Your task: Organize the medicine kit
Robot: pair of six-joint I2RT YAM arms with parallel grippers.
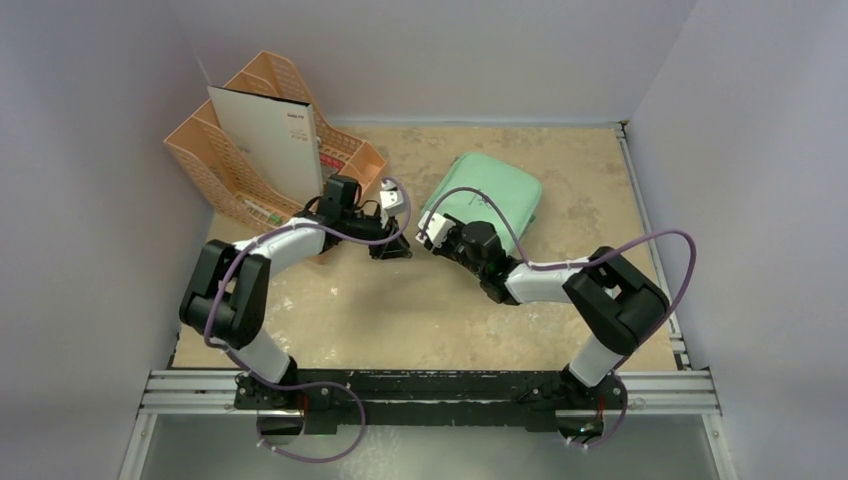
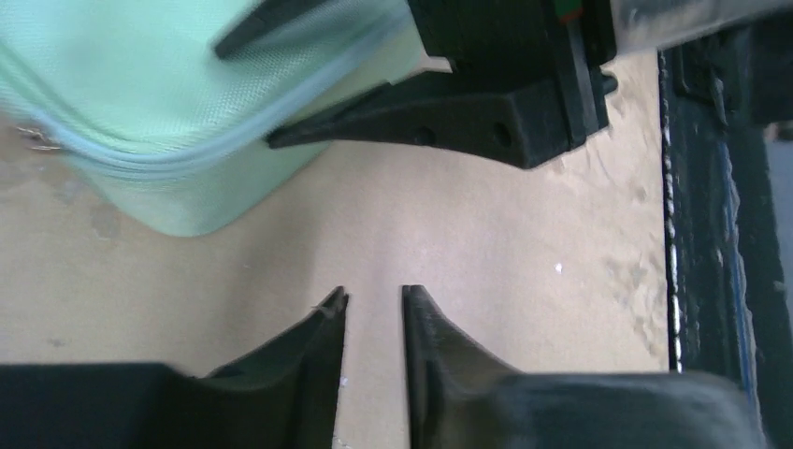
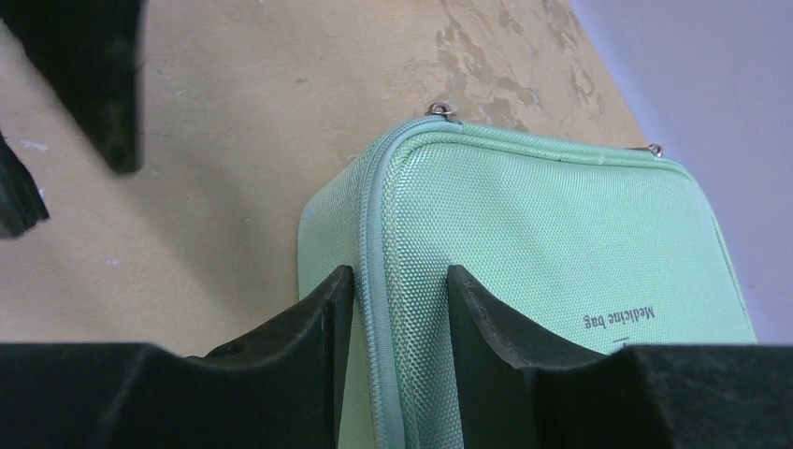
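A mint-green fabric medicine kit [image 1: 496,190] lies at the back centre, its zipper edge [image 3: 379,234] running toward the camera in the right wrist view. My right gripper is shut on that zipped corner of the kit. My left gripper is part open just left of the kit, over bare board, with nothing between its fingers. In the left wrist view the right gripper's black fingers reach onto the kit above it.
An orange perforated organizer [image 1: 205,160] with a white board [image 1: 262,140] in it stands at the back left. Bare board [image 1: 400,320] is free at the front and to the right of the kit; grey walls close in the back and sides.
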